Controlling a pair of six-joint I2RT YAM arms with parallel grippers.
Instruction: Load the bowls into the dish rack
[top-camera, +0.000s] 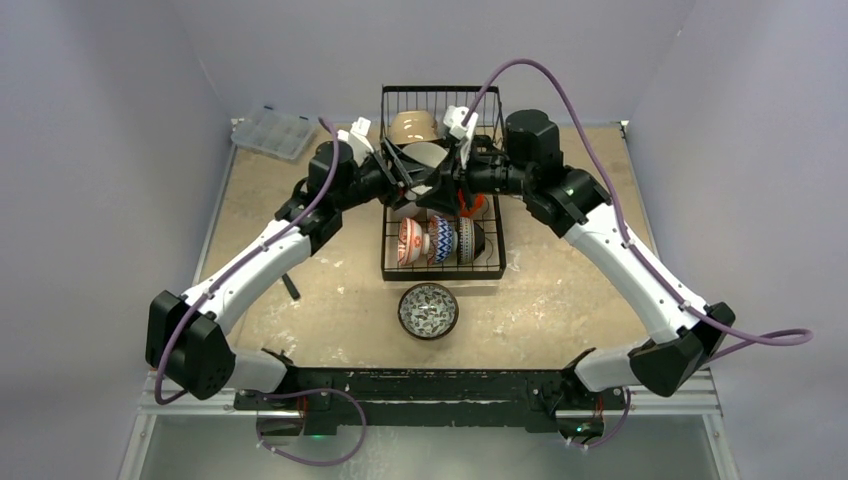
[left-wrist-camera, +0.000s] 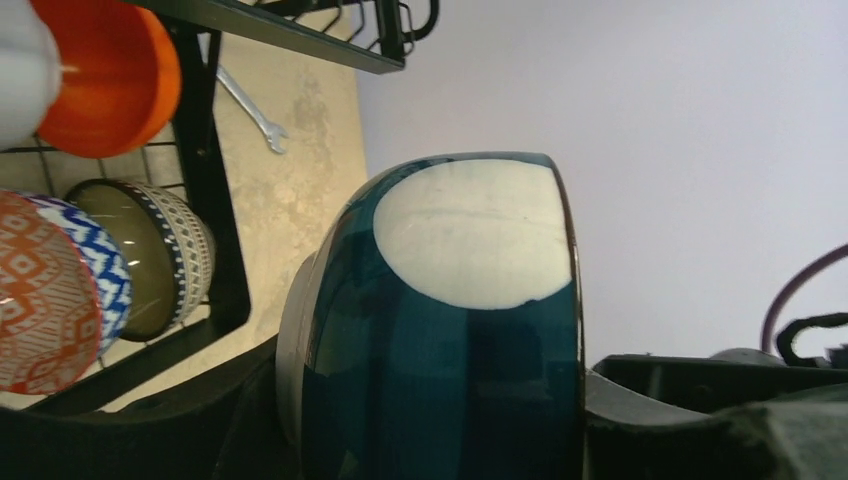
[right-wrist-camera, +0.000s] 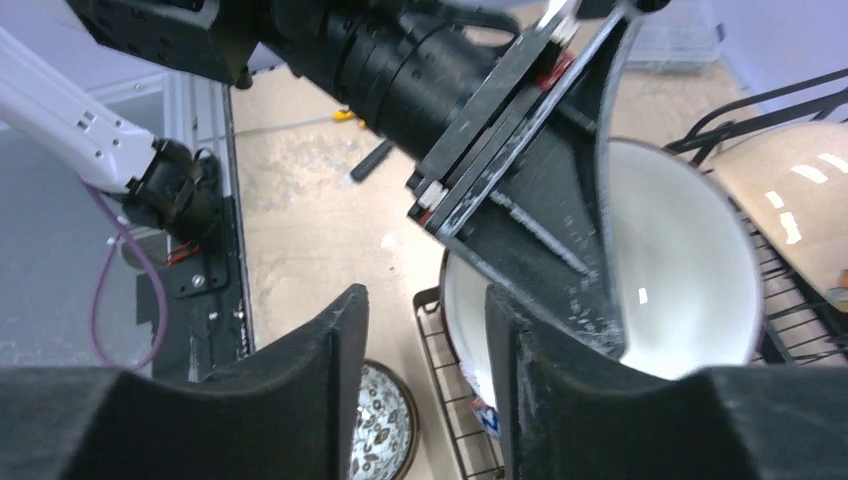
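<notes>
A teal bowl with a white patch fills the middle of the left wrist view, clasped by my left gripper. Seen from the right wrist, its inside is white, and a dark finger of the left gripper lies over it. Close beside it my right gripper is part open, with nothing visible between its fingers. Below, the black dish rack carries several bowls, among them a red-patterned bowl, a blue zigzag bowl and an orange bowl. A black-and-white bowl sits on the table.
A tan bowl stands toward the rack's back. At the back left is a clear divided box; a wrench lies beside the rack. The two arms are very close together above it, while the table's front right is clear.
</notes>
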